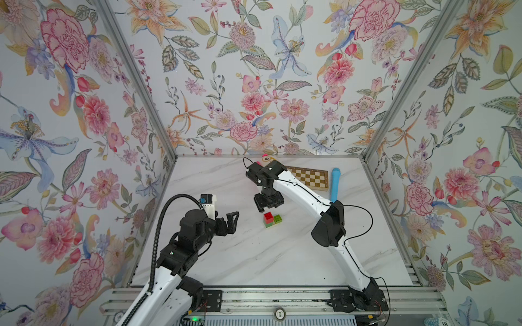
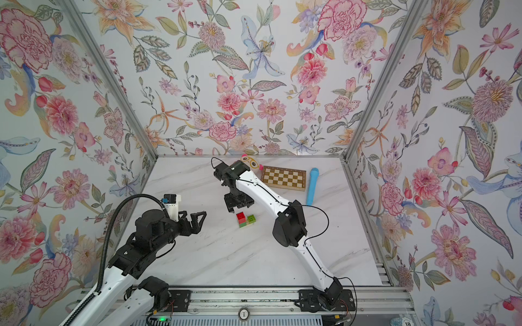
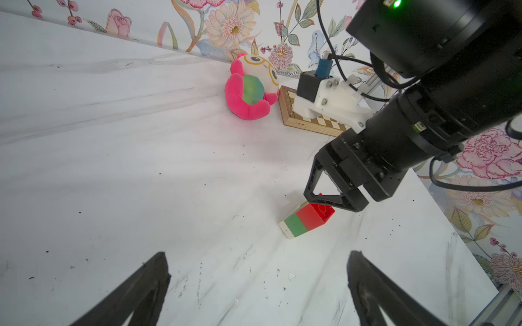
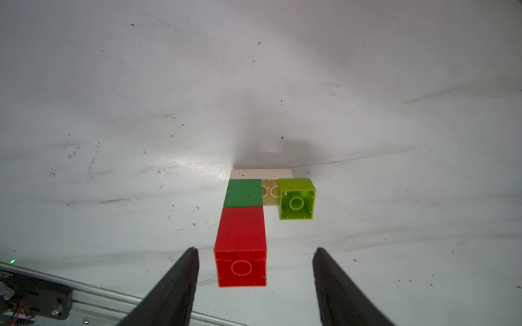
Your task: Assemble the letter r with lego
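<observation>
A lego assembly lies at table centre: a red brick point(image 4: 241, 233), a green brick point(image 4: 243, 193), a pale strip point(image 4: 261, 173) and a tan piece point(image 4: 269, 191), with a lime brick point(image 4: 297, 198) at its side. My right gripper hangs above it, fingers open, empty, apart from the bricks in the top views. My left gripper stands open and empty over the table, left of the assembly.
A pink plush toy point(image 3: 247, 97) sits at the back centre, partly behind the right arm. A wooden checkerboard point(image 1: 310, 178) and a blue object point(image 1: 335, 184) lie at back right. The left and front table areas are clear.
</observation>
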